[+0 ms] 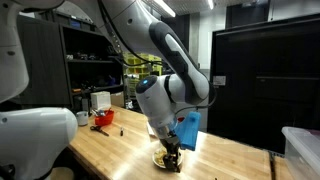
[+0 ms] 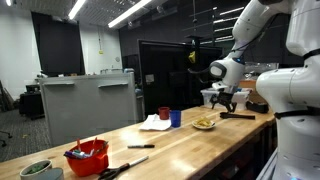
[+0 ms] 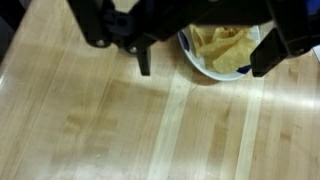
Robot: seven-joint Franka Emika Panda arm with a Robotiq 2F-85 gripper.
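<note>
A white plate of yellow chips [image 2: 203,124] lies on the wooden table. In exterior view 1 my gripper [image 1: 172,164] hangs low over it and hides part of the plate. Seen from the wrist, the gripper is open, its two dark fingers wide apart. The chips [image 3: 224,48] appear between and beyond the fingers, nearer the right one, with the plate's rim partly hidden. Nothing is visibly gripped. Whether the fingertips touch the chips or plate cannot be told.
A blue cup [image 2: 175,118] and a red cup [image 2: 164,113] stand behind the plate, near a white cloth [image 2: 155,123]. A red container [image 2: 87,158] with tools sits at the far end. Bare tabletop [image 3: 100,130] fills the lower wrist view.
</note>
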